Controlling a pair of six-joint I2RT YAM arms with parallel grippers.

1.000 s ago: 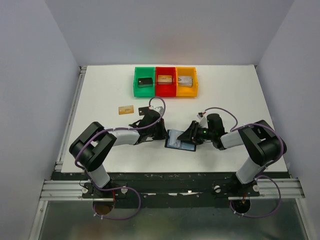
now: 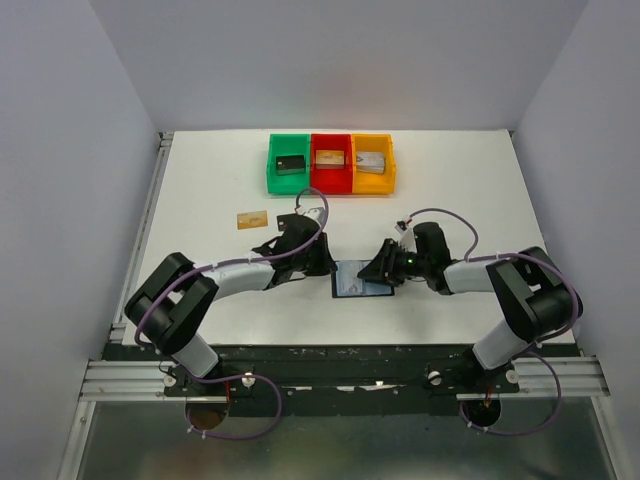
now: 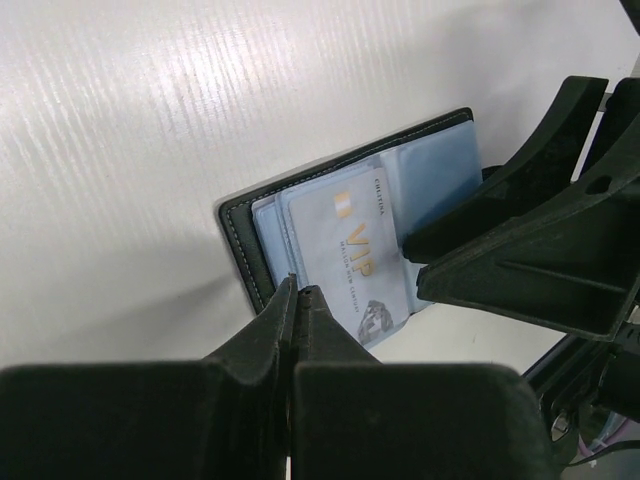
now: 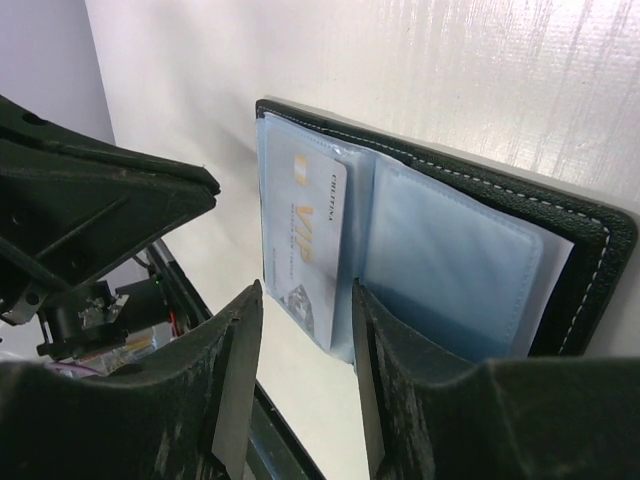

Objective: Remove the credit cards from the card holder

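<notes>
The black card holder (image 2: 334, 285) lies unfolded on the table between my two arms, its clear bluish sleeves facing up. A white VIP card (image 3: 347, 247) is in the sleeve on the holder's left half. The left gripper is shut at the edge of that card and its sleeve, with nothing visible between its fingertips. Over the right half, the right gripper stands open, its two fingers apart and close to the sleeves (image 4: 445, 255). Whether either gripper touches the holder, I cannot tell.
At the back, green (image 2: 272, 181), red (image 2: 331, 185) and yellow (image 2: 386, 181) bins hold dark, gold and silvery cards. A gold card (image 2: 252, 220) and a dark card (image 2: 288, 222) lie on the table, back left. The table's right rear is free.
The holder has turned slightly and now lies straighter. My right arm has shifted a little. The left arm has moved slightly, its gripper still at the holder's left edge.
</notes>
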